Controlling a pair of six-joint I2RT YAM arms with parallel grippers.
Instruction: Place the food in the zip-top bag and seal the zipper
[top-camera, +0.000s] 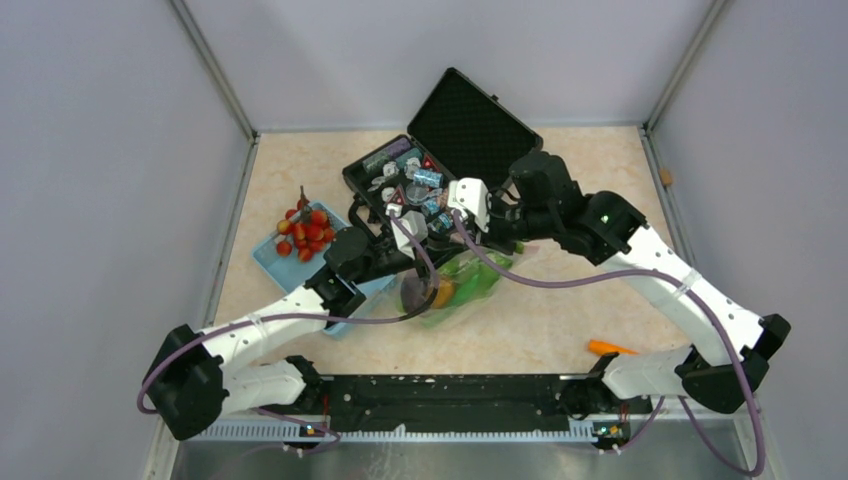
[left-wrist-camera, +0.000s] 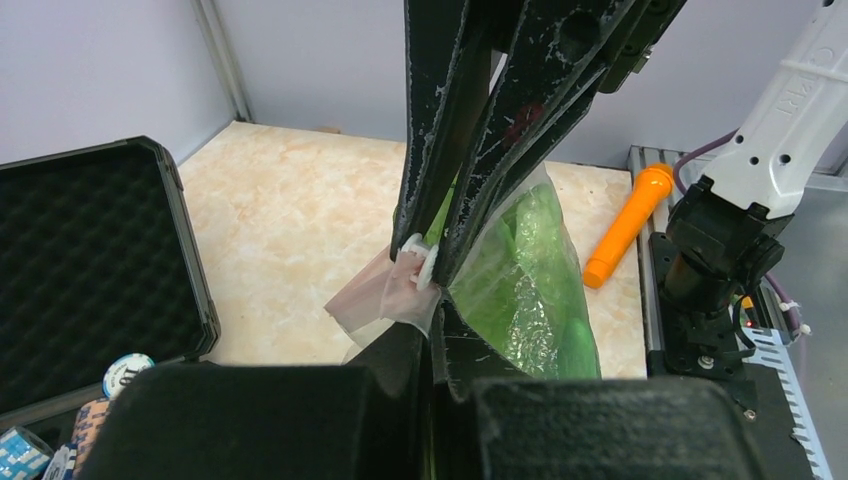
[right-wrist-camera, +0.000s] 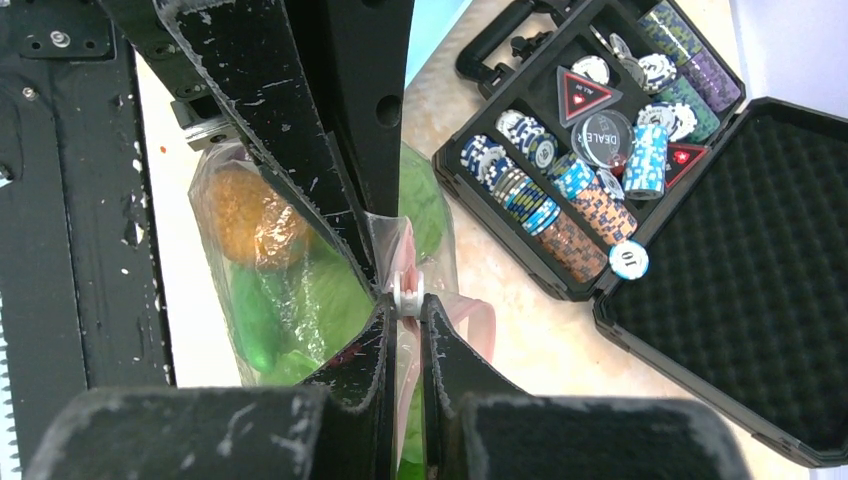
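Note:
The clear zip bag (top-camera: 465, 285) lies below both arms, holding green food (right-wrist-camera: 325, 310) and a round orange item (right-wrist-camera: 262, 215). A pinkish zip edge (left-wrist-camera: 378, 297) runs along its top and carries a small white slider (right-wrist-camera: 408, 297). In the right wrist view, my right gripper is shut on that slider. My left gripper is shut right beside it, with thin bag film (left-wrist-camera: 408, 300) reaching its fingertips. Close together in the top view, the two grippers hide the zip edge from above.
Behind the grippers stands an open black case (top-camera: 470, 125) of poker chips. A blue tray (top-camera: 275, 262) with tomatoes (top-camera: 310, 235) sits at left, partly under the left arm. An orange stick (top-camera: 610, 348) lies at front right. Table space right of the bag is clear.

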